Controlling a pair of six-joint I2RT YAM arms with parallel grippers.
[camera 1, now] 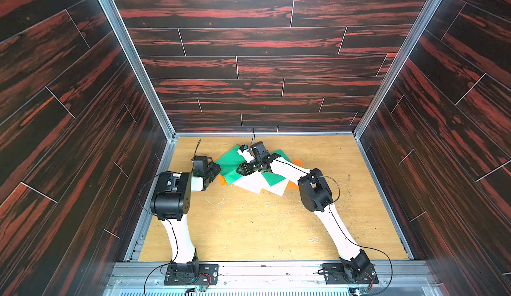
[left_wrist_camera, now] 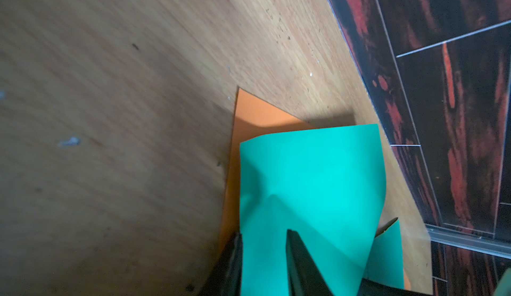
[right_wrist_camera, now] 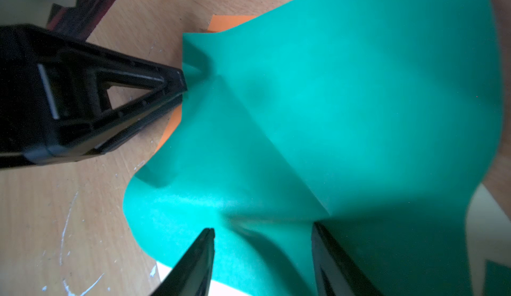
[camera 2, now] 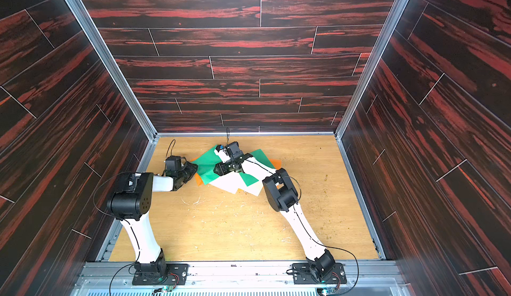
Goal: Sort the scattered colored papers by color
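Observation:
A green paper (camera 1: 230, 169) lies bent up over an orange sheet (left_wrist_camera: 260, 109) and white paper (camera 1: 247, 184); its raised, creased left part shows in both wrist views. My left gripper is at its left edge, fingers apart, with green surface visible between them. In the right wrist view, the left gripper's fingers (right_wrist_camera: 154, 83) meet or nearly meet that edge; contact is unclear. My right gripper stands over the same sheet with its fingers apart. A second green paper (camera 1: 272, 179) lies to the right, partly under the right arm.
More orange paper (camera 1: 293, 184) and white paper (camera 1: 276, 188) overlap at the right of the pile. Bare table (camera 1: 255, 226) stretches across the front and right. The dark back wall (camera 1: 266, 104) rises behind.

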